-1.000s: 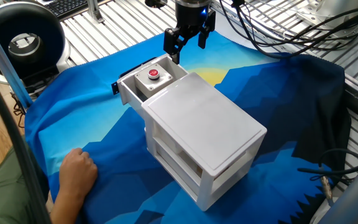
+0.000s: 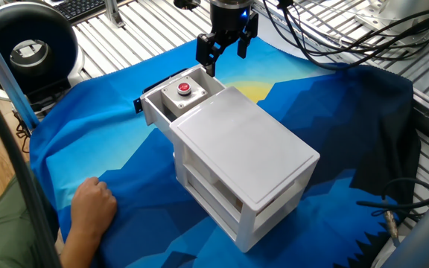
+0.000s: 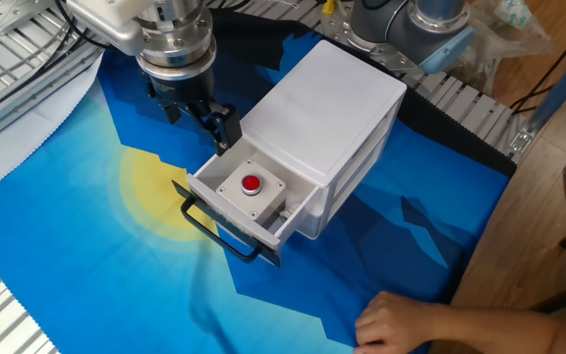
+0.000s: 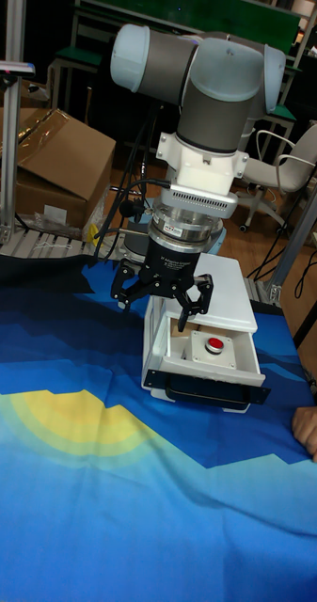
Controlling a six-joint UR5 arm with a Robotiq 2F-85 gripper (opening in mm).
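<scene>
A white cabinet [image 2: 244, 145] stands on the blue cloth with its top drawer [image 3: 298, 218] pulled out. Inside that drawer lies a pale box with a red push button [image 3: 252, 185] on its lid. The drawer front bears a black handle [image 3: 219, 236]. My gripper [image 4: 153, 314] hangs at the drawer's side, near where the drawer leaves the cabinet, its fingers spread with nothing visible between them. In the first exterior view one fingertip [image 2: 210, 71] appears close to the drawer's side wall; whether it touches cannot be told.
A person's hand [image 2: 94, 207] rests on the cloth, away from the cabinet on the handle side. The cloth [image 4: 139, 501] in front of the drawer is clear. Cables [image 2: 363, 45] hang behind the arm, and a cardboard box [image 4: 64, 166] stands in the background.
</scene>
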